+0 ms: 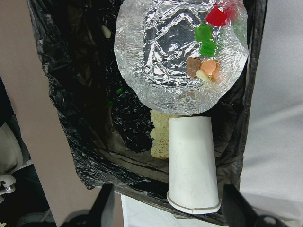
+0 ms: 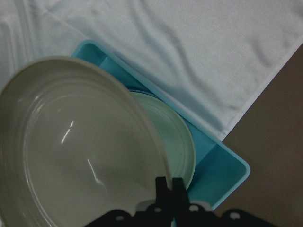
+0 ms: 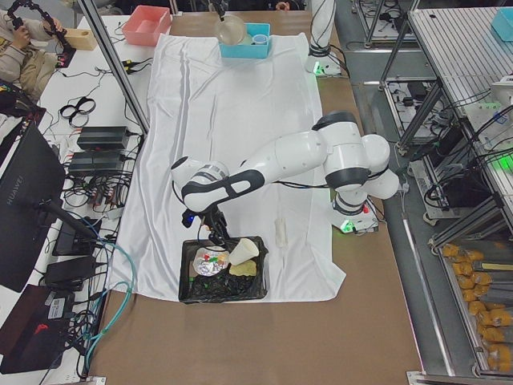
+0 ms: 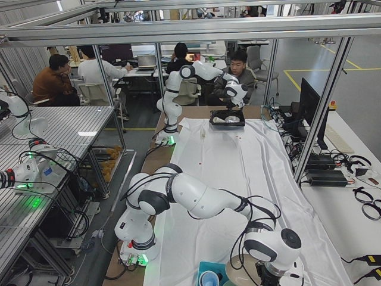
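My left gripper is open above a black lined bin (image 3: 188, 281). A white paper cup (image 1: 191, 161) lies on its side inside, beside a foil plate (image 1: 175, 56) with food bits and a piece of bread (image 1: 159, 137). My right gripper is shut on the rim of a beige bowl (image 2: 80, 142), held over a blue tray (image 2: 222, 175) that holds a pale green plate (image 2: 170, 137).
A pink bin (image 3: 147, 26) stands at the back on the side table. The middle of the white cloth (image 3: 224, 104) is mostly clear, with a thin pale item near the right side.
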